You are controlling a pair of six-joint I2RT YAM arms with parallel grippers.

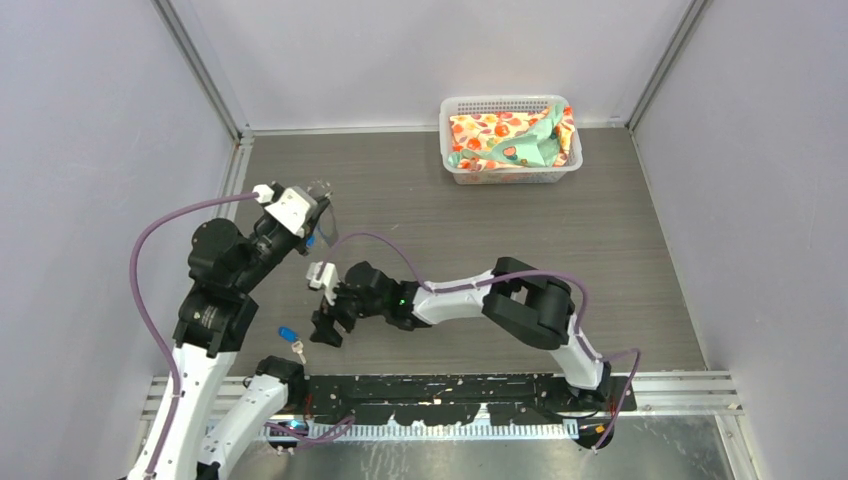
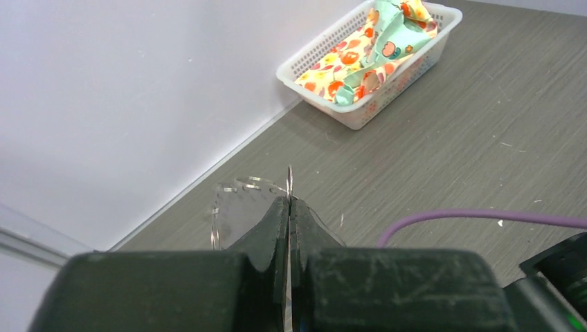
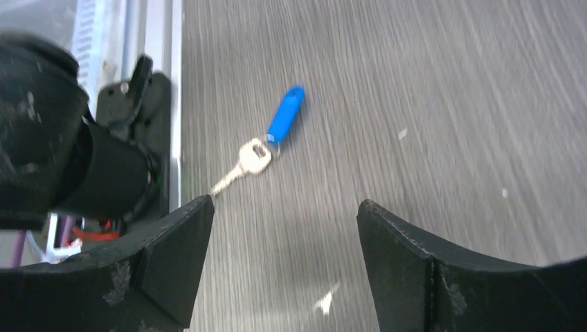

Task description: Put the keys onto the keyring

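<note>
My left gripper [image 1: 322,197] is raised at the back left, shut on the thin metal keyring [image 2: 290,178], with a clear, faint piece hanging behind its fingertips. A silver key [image 3: 255,158] with a blue tag [image 3: 285,114] lies on the floor at the front left, also visible in the top view [image 1: 288,334]. My right gripper [image 1: 322,322] is low, just right of that key, open with nothing between its fingertips.
A white basket [image 1: 510,175] with patterned cloth stands at the back right. Walls bound the left, back and right. The black arm mounts run along the front edge. The right side of the floor is otherwise clear.
</note>
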